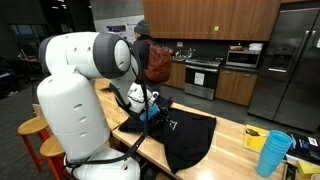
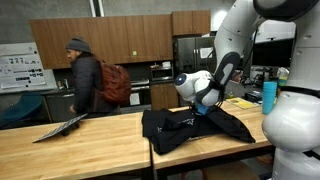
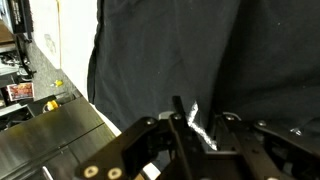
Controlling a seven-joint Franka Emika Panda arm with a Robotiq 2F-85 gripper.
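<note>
A black cloth lies spread over the wooden table, with raised folds near my gripper. In exterior view 2 the cloth reaches toward the table's near edge. My gripper is down low at the cloth, at its bunched part. The wrist view is mostly filled by dark cloth, with a fold running down toward the gripper at the bottom. Dark fingers against dark fabric hide how wide the fingers stand and whether any cloth lies between them.
A stack of blue cups stands at the table's right end, near a yellow item. Orange stools stand left of the table. A person with a red backpack walks behind it. Bare tabletop shows left of the cloth in exterior view 2.
</note>
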